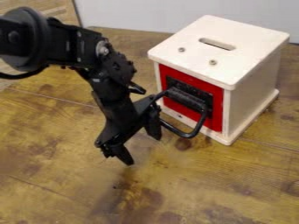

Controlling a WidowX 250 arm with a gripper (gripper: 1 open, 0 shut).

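My black gripper [140, 147] hangs low over the wooden floor, fingers open and pointing down, left of a cream box [250, 96] with a red front panel [176, 77]. A black fixture [191, 98] on that panel carries a looped black cable or handle, which runs out toward my gripper and partly behind it. I see nothing between the fingertips.
Bare wooden floor [59, 166] fills the left and front of the view. A white wall [140, 10] stands behind, and the box takes up the right rear.
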